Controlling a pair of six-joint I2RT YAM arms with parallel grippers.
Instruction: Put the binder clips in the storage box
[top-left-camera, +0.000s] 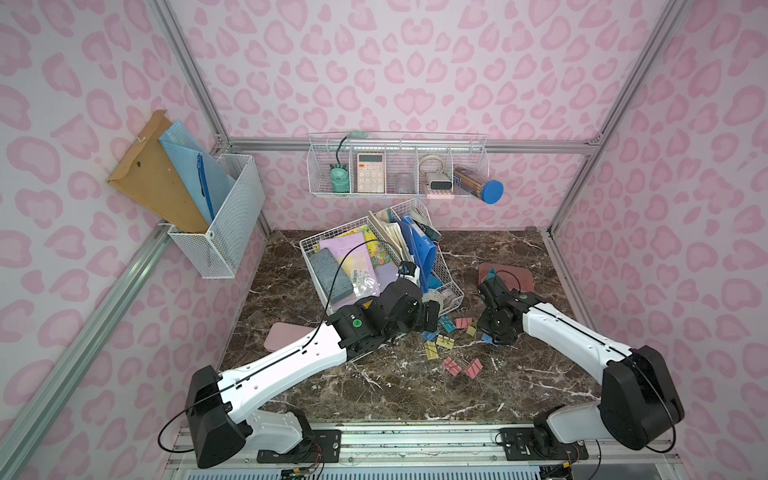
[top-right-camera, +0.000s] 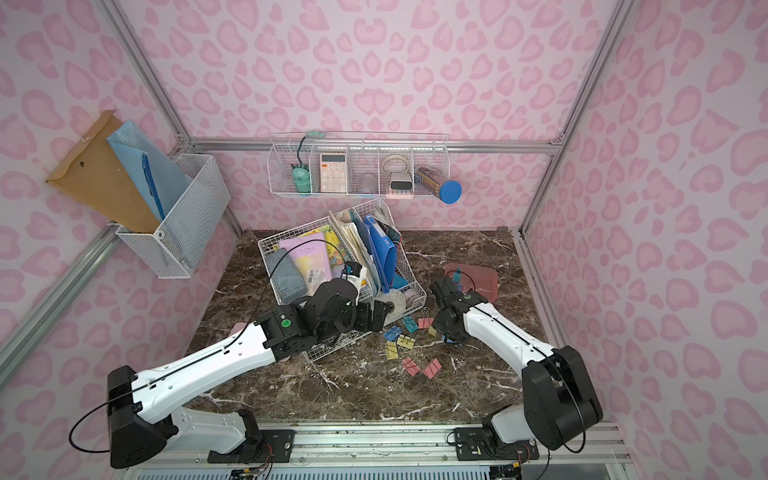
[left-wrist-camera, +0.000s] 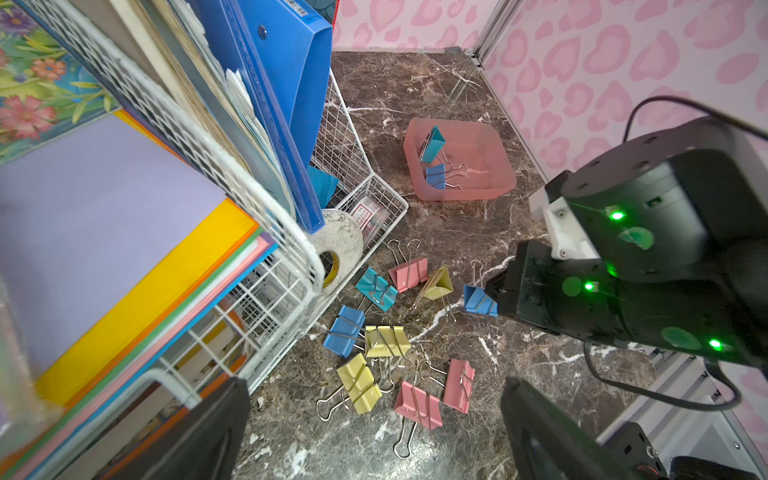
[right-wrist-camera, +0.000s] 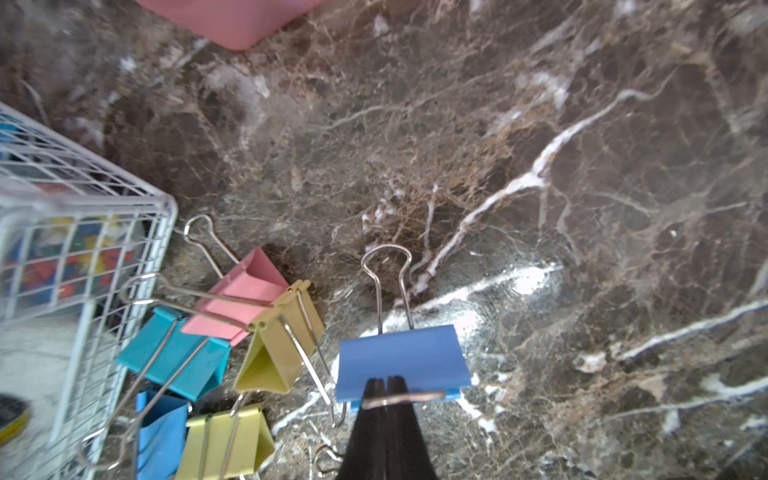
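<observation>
In the right wrist view my right gripper is shut, its fingertips against a blue binder clip (right-wrist-camera: 404, 352). A thin wire crosses the tips; whether it is pinched I cannot tell. My left gripper is open, high above several loose clips, with nothing between its fingers. Among these are a pink clip (left-wrist-camera: 418, 405), another pink clip (left-wrist-camera: 459, 385), a yellow clip (left-wrist-camera: 360, 384), a second yellow clip (left-wrist-camera: 386, 341), another blue clip (left-wrist-camera: 345, 329) and a teal clip (left-wrist-camera: 376, 289). The pink storage box (left-wrist-camera: 472, 192) holds a teal clip and a blue clip.
A white wire basket (left-wrist-camera: 308, 276) full of paper and folders borders the clips on the left. A roll of tape (left-wrist-camera: 340, 240) sits in its corner. Bare marble (right-wrist-camera: 608, 240) lies right of the blue clip. My arms stand close together.
</observation>
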